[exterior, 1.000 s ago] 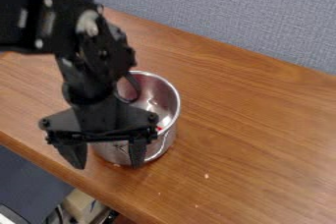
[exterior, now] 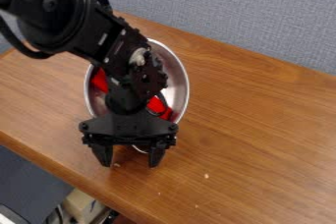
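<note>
My black gripper [exterior: 130, 154] hangs low over the wooden table [exterior: 256, 140], in front of a silver metal bowl [exterior: 179, 75]. Its two fingers point down and stand apart. The arm covers much of the bowl, including its near side and whatever lies between the fingers. Red objects [exterior: 160, 108] show inside the bowl on either side of the arm.
The table to the right of the bowl is clear apart from small specks. A grey textured wall [exterior: 237, 12] runs behind it. The table's front left edge drops to a dark gap close to the gripper.
The arm has moved slightly right and now leans more from the upper left. The bowl appears higher in the view, and more red shows inside it.
</note>
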